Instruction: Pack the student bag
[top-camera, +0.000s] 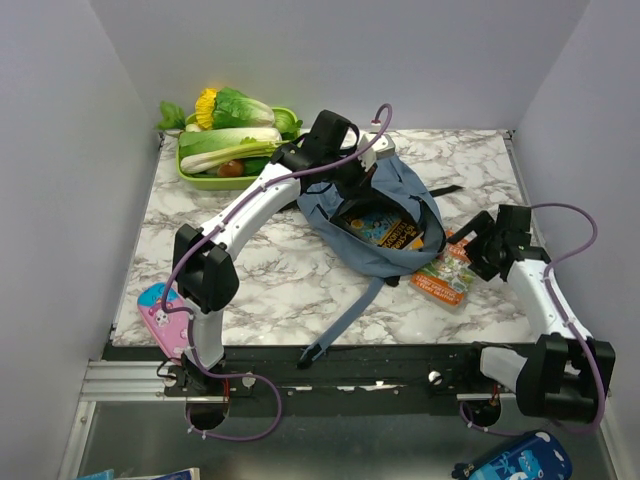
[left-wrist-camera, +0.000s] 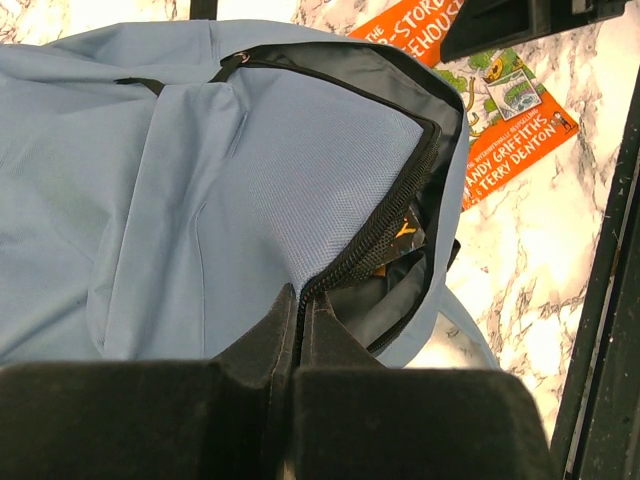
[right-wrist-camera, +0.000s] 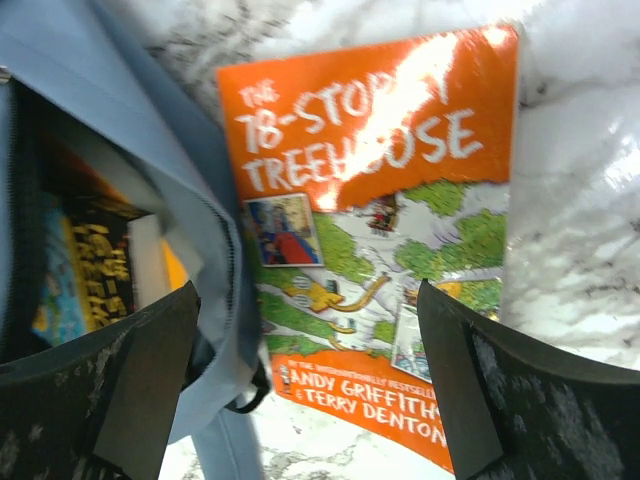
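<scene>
The blue student bag (top-camera: 362, 252) lies on the marble table, its mouth facing front right. Its upper flap edge is pinched at the zipper by my left gripper, which is shut on it. Inside the bag shows a dark book with yellow lettering (top-camera: 402, 236). Flat on the table, outside the bag and against its right rim, lies the orange 78-Storey Treehouse book (right-wrist-camera: 370, 130). Above that book hangs my right gripper, fingers wide apart and nothing held between them.
A green basket of vegetables (top-camera: 185, 172) stands at the back left. Near the left front edge lies a pink and blue case (top-camera: 160, 322). A blue pouch (top-camera: 520, 460) sits beyond the front rail. Marble is clear left of the bag.
</scene>
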